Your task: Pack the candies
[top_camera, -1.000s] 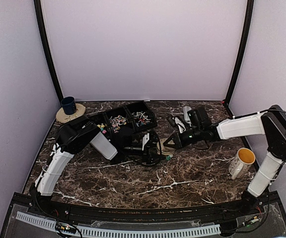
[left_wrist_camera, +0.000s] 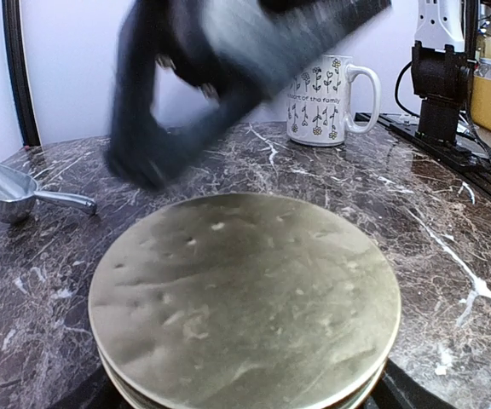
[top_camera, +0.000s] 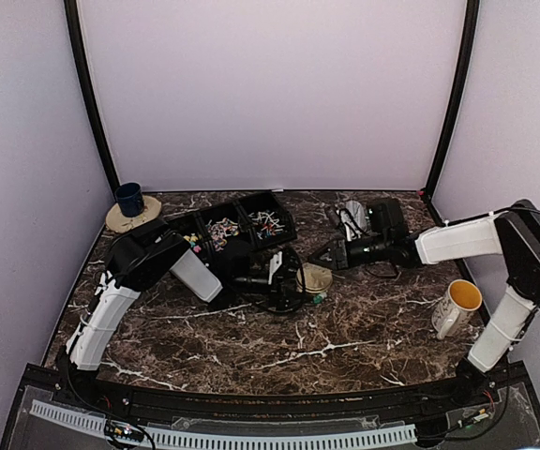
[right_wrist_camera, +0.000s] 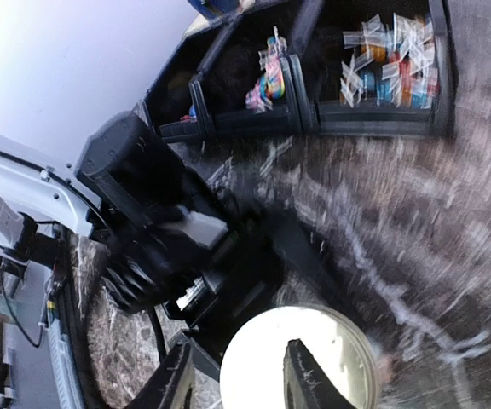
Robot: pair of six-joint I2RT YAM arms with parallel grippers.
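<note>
A round container with a flat pale lid point(left_wrist_camera: 245, 298) stands upright on the dark marbled table, and the same lid point(top_camera: 317, 278) is partly covered by the arms from above. My left gripper point(top_camera: 295, 286) is low beside the container, its open fingers point(left_wrist_camera: 396, 392) reaching to either side below the lid. Just above and right of the lid is my right gripper point(top_camera: 331, 255), its fingers point(right_wrist_camera: 301, 379) spread with nothing between them. Wrapped candies point(right_wrist_camera: 390, 64) lie in the black compartment tray point(top_camera: 279, 206) behind the arms. What the container holds is hidden.
A metal scoop point(left_wrist_camera: 11, 192) lies behind the right gripper. The white mug point(top_camera: 453, 309) stands at the right; a dark blue cup point(top_camera: 129, 199) sits on a round board point(top_camera: 120, 225) at back left. The front table is clear.
My right gripper has moved up and right, uncovering more of the lid. The left arm and the container have stayed put.
</note>
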